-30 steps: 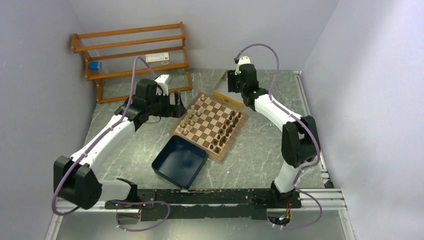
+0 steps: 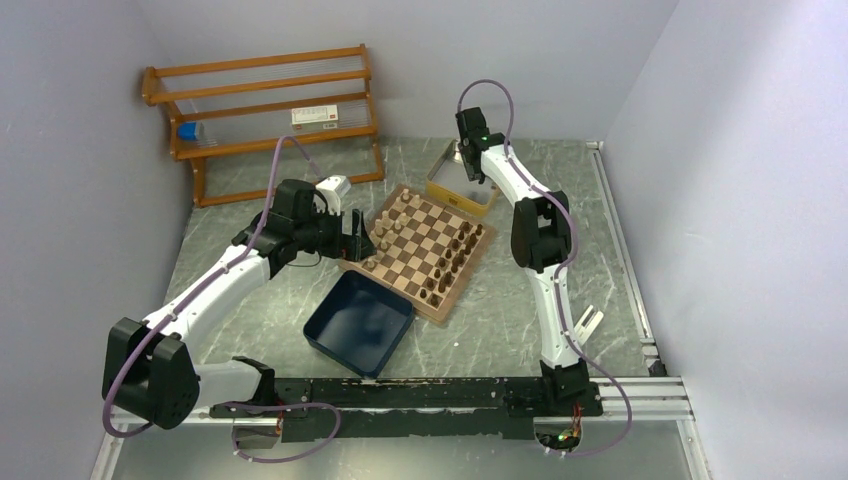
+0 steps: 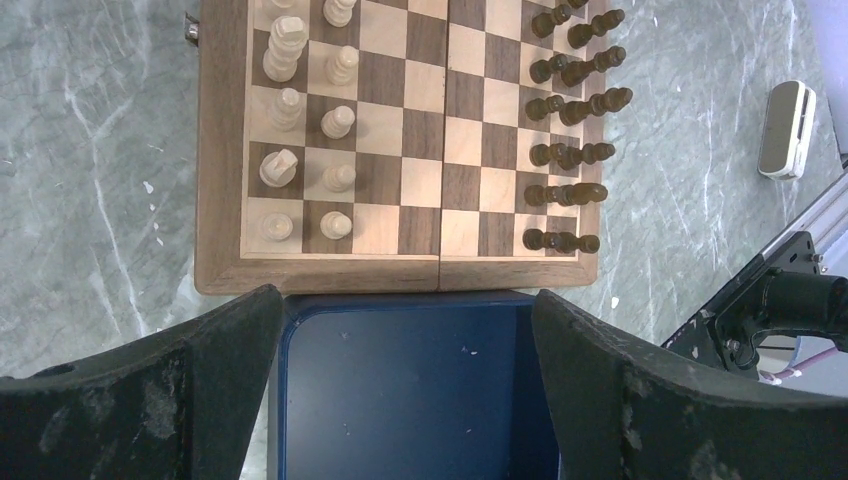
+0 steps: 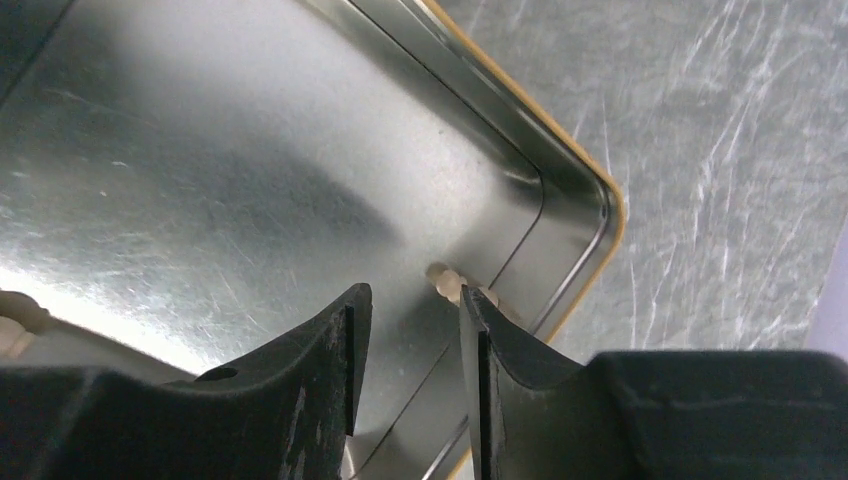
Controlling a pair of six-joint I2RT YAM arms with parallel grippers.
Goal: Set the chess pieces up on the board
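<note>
The wooden chessboard (image 2: 423, 240) bears light pieces (image 3: 337, 122) on its left side and dark pieces (image 3: 563, 240) along its right side. Over the board's lower left edge, my left gripper is open and empty. My right gripper is inside the yellow-edged box (image 2: 458, 199), its fingers part open. A small pale piece (image 4: 449, 285) lies on the box floor by the right fingertip, which partly hides it. Nothing is gripped there. Another pale object (image 4: 14, 336) shows at the lower left of the right wrist view.
An empty-looking dark blue bin (image 2: 358, 320) stands in front of the board. Behind, a wooden rack (image 2: 265, 148) stands at the left. A white object (image 3: 787, 130) lies on the table to the right, where much of the surface is clear.
My right arm has swung left and its gripper has come further into and down toward the box. The left gripper has moved slightly over the board.
</note>
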